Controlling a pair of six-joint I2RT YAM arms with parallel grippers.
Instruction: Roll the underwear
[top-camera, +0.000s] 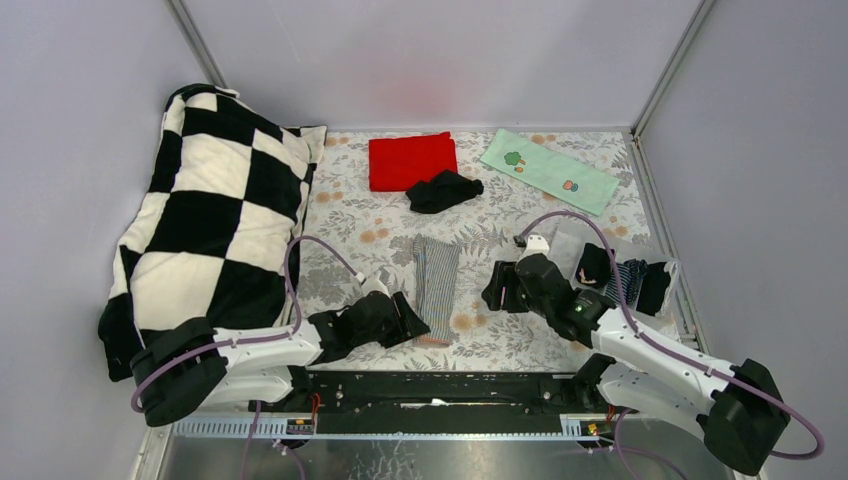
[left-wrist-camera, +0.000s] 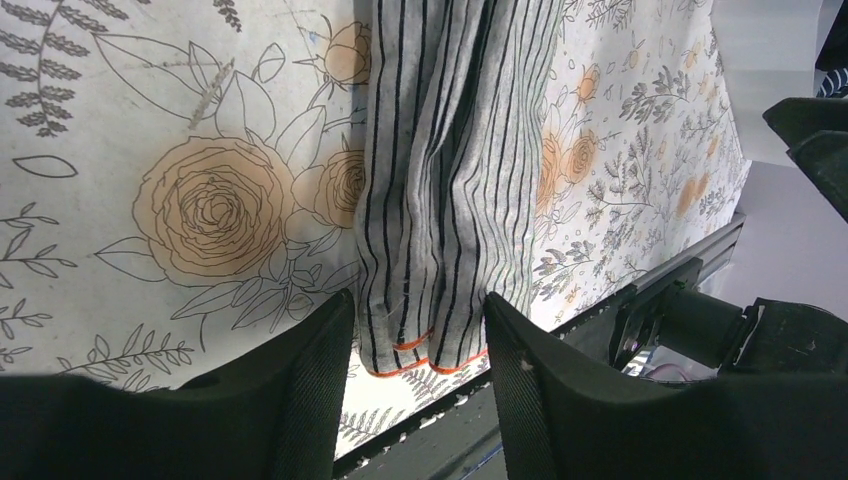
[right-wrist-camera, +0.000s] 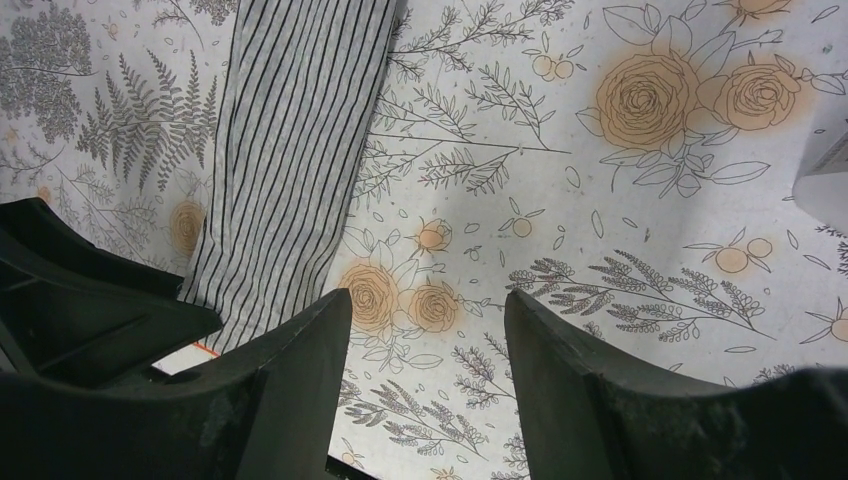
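Folded into a long strip, the grey-and-black striped underwear (top-camera: 436, 280) lies near the table's front middle, its orange-edged end toward me. My left gripper is over that near end; its fingers stand apart on either side of the cloth in the left wrist view, and whether they touch it I cannot tell. The layered folds of the striped underwear (left-wrist-camera: 455, 200) show between them. To the right of the strip, my right gripper is open above bare tablecloth, nothing between its fingers. In the right wrist view the left gripper's fingers (right-wrist-camera: 130, 330) cover part of the underwear's near end.
At the back lie a red folded cloth (top-camera: 405, 165), a black garment (top-camera: 441, 192) and a green cloth (top-camera: 550, 170). A clear bin (top-camera: 571, 240) with rolled garments stands right. A checkered blanket (top-camera: 215, 215) fills the left side.
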